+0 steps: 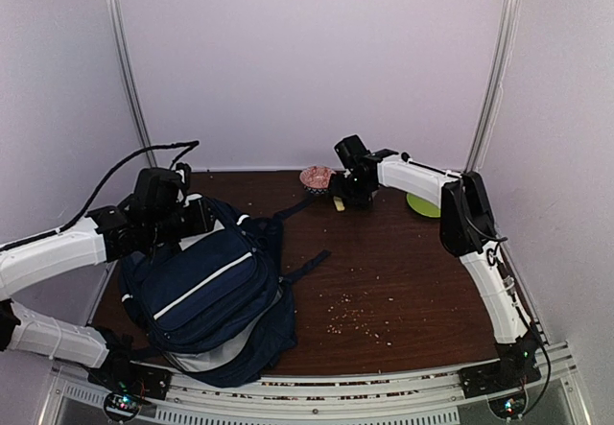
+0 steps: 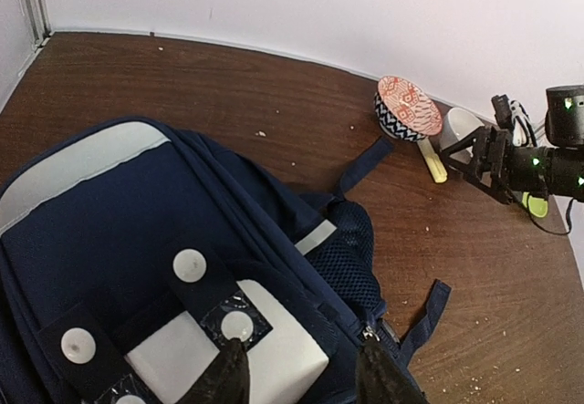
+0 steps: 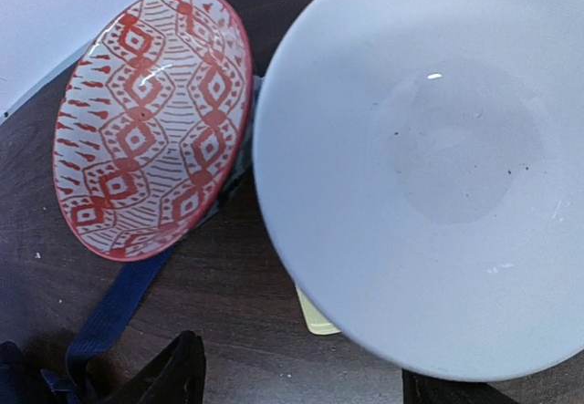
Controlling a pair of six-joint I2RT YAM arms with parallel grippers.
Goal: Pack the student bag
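The navy backpack [image 1: 216,281] lies on the left of the table, with a white panel and straps with white round studs in the left wrist view. Over that panel [image 2: 283,349], my left gripper is open, with no object gripped between its fingers. At the back of the table my right gripper is open beside a white bowl [image 3: 438,194], whose rim hides part of one finger. A red-patterned bowl [image 3: 151,121] sits tilted to the left of the white one. A pale yellow piece [image 3: 315,317] is mostly hidden under the white bowl's rim.
A green plate [image 1: 423,204] lies at the right, behind the right arm. Small crumbs [image 1: 355,319] are scattered on the front middle of the table. Backpack straps [image 1: 307,267] stretch out to the right. The table is clear between the crumbs and the green plate.
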